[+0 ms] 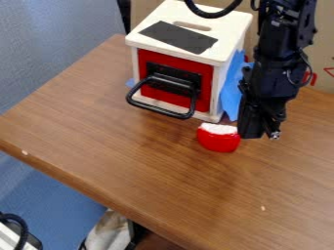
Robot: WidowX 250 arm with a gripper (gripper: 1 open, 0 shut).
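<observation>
A white toy box with a red front (159,98), a black lid panel and a black bar handle stands at the back middle. A red object with a white top (218,140) lies on the table at the box's right front. My black gripper (260,131) points down just to the right of that red object, low over the table; whether its fingers are open or shut is hard to make out.
A blue cloth (232,93) lies beside and behind the box, with cardboard at the back. The wooden table (117,186) is clear in front and to the left; its edge drops off at the lower left.
</observation>
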